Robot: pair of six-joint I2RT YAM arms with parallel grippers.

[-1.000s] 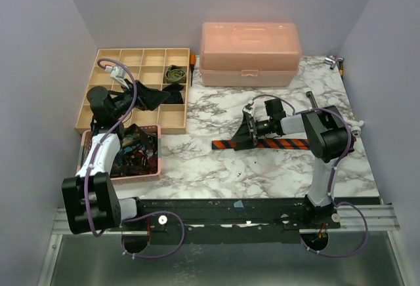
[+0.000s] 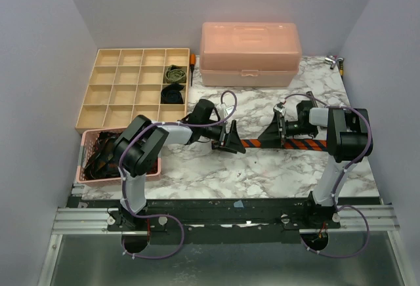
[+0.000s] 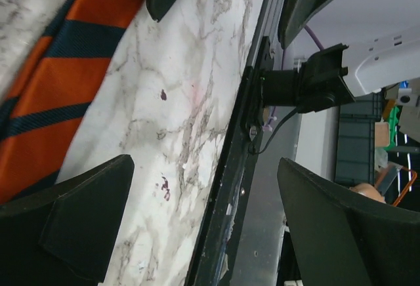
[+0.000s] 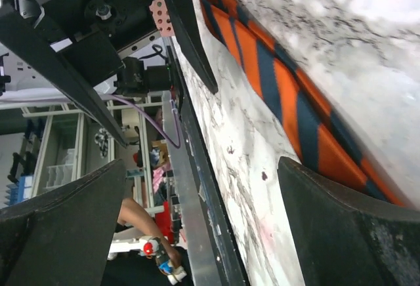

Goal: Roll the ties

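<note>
A striped orange and dark tie [image 2: 310,144] lies flat and stretched out lengthwise across the marble table. Over its left part hovers my left gripper [image 2: 231,140], fingers spread. To the right, my right gripper [image 2: 271,136] is also open above the tie's middle. In the left wrist view the tie [image 3: 62,79] runs along the left side, outside the fingers [image 3: 85,217]. The right wrist view shows the tie [image 4: 289,96] slanting to the lower right, its far end folded in layers; nothing sits between the fingers.
A wooden organizer [image 2: 125,76] at back left holds a green rolled tie [image 2: 174,74] and a black rolled tie [image 2: 172,94]. The pink bin [image 2: 88,184] with dark ties is partly under my left arm. A pink case [image 2: 249,50] stands behind. Table in front of the tie is clear.
My left arm swung from the organizer and bin side rightward to the tie's left part. My right gripper left the tie's left end and moved right along it.
</note>
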